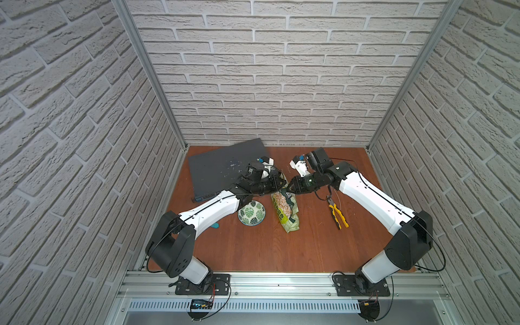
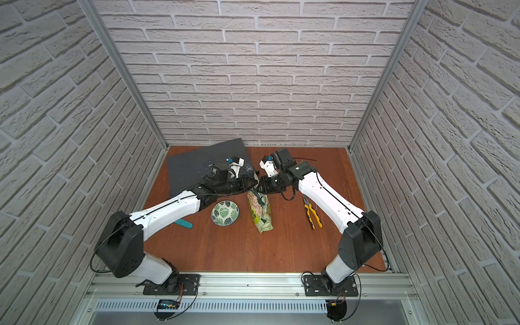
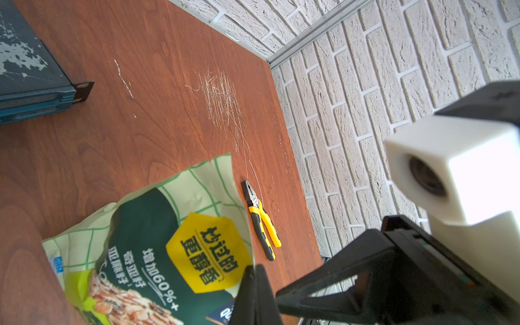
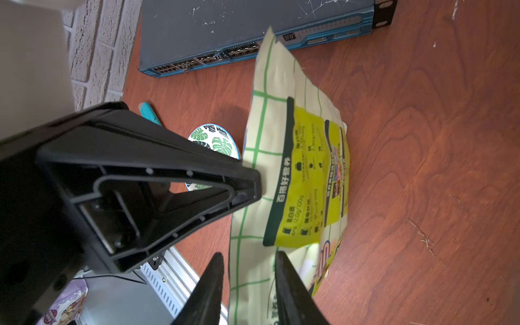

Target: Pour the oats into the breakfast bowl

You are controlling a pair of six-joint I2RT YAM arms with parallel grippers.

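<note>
A green-and-yellow oats bag stands tilted on the table, right of the leaf-patterned breakfast bowl. My left gripper is shut at the bag's upper edge; its fingertip overlaps that edge in the right wrist view, with the thin film pinched there. On the other side, my right gripper is part open, its two fingers apart with the bag's edge showing between them. The bag's printed front fills the lower left wrist view. Whether its mouth is cut open cannot be told.
A dark switch box lies at the back left, and a teal-handled object is partly hidden under my left arm. Yellow-black pliers rest to the right. The front middle of the table is clear.
</note>
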